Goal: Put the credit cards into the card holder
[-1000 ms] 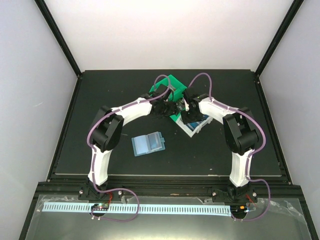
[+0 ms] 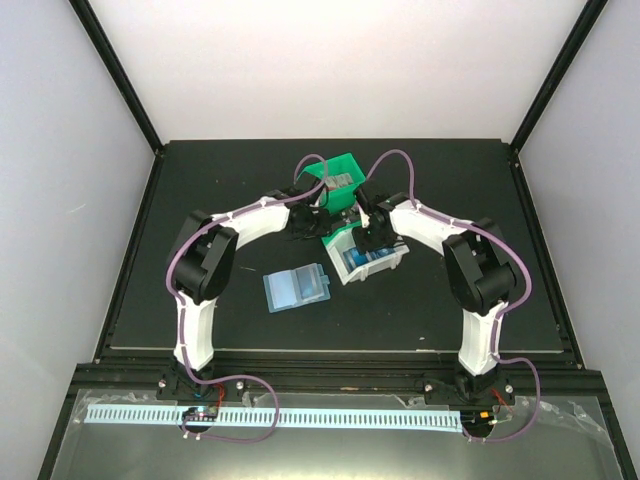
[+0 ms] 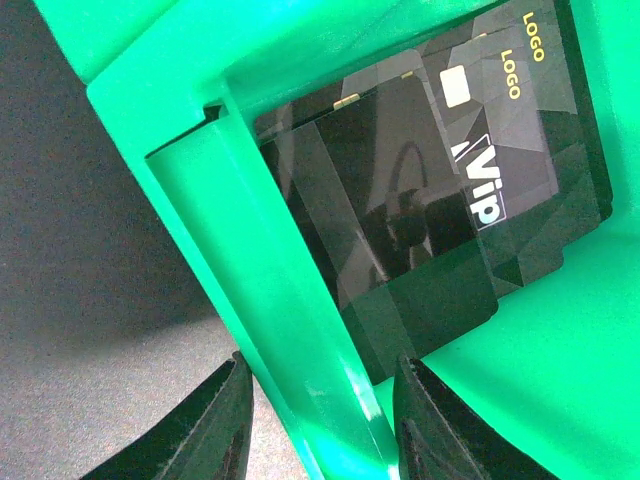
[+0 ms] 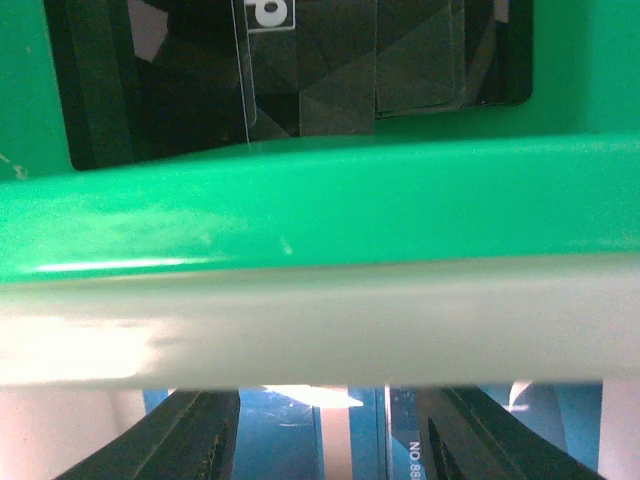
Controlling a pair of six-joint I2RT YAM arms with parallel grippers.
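Observation:
The light-blue card holder (image 2: pixel 297 288) lies opened flat on the table at front left, apart from both grippers. Dark cards (image 3: pixel 400 190) lie overlapping in a green tray (image 3: pixel 285 280); blue cards (image 4: pixel 275 430) are in the white tray (image 2: pixel 395 262) alongside. My left gripper stands part open astride the green tray's wall, a fingertip close on either side; contact is hard to judge. Over the white tray, my right gripper has its fingers apart, the blue cards showing beyond the gap. The blurred tray rim crosses in front of it.
Both trays sit together at the table's middle, partly covered by the two arms in the top view. Bare black table (image 2: pixel 450 180) lies to the far right, and the area around the card holder is clear.
The trays have shifted left and turned, so the white tray shows more now. Both grippers have moved left too. The card holder has stayed in place.

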